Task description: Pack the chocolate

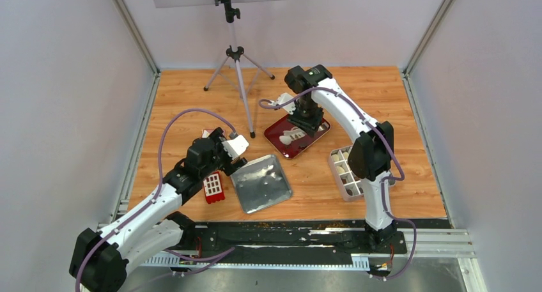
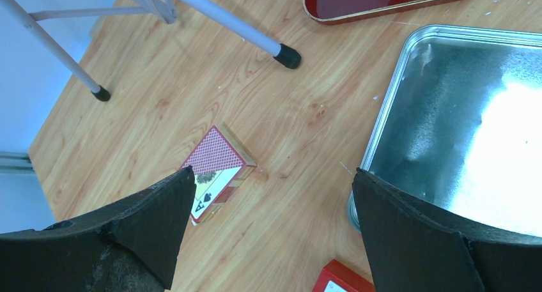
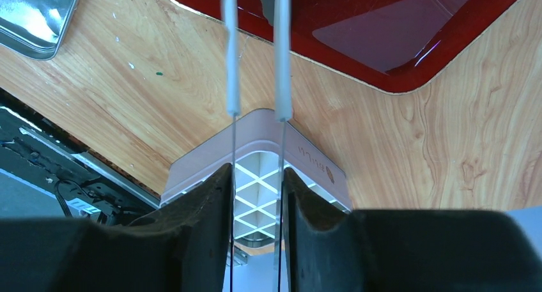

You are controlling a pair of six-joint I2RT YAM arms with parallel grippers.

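Note:
My right gripper hangs over the dark red tray (image 1: 281, 138), part open, its two long pale tool tips reaching down onto the tray, where pale shapes show; I cannot tell what lies between them. A pink compartment box (image 1: 339, 183) with small pieces in its cells stands to the tray's right. My left gripper is open and empty above the table, left of the silver tray (image 1: 262, 183). Below it are a red box with a white grid (image 1: 213, 186) and a card-patterned box (image 2: 214, 161).
A tripod (image 1: 238, 75) stands at the back, one foot near the red tray's left. Bare wood (image 1: 409, 190) shows at the right and behind the trays.

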